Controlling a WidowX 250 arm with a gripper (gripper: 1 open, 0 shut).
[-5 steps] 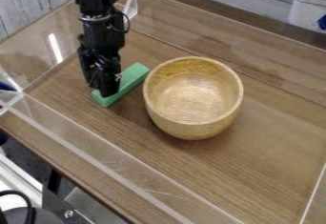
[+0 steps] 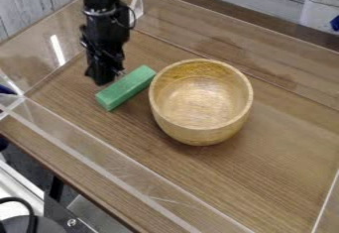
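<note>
A black gripper (image 2: 101,70) hangs from the upper left of the table, just above and left of a green block (image 2: 126,87). Its fingers look shut, with nothing visible between them. The block lies flat and diagonal on the wooden table. Right of the block stands a large round light-wooden bowl (image 2: 201,106), empty, close to the block's right end.
The brown wooden table (image 2: 239,187) has bare room at the right, back and front. A black cable (image 2: 20,217) curls at the lower left corner. A small blue item (image 2: 318,9) is at the top right edge.
The gripper has risen up and left, off the green block that it was over or touching. The block shows more fully now.
</note>
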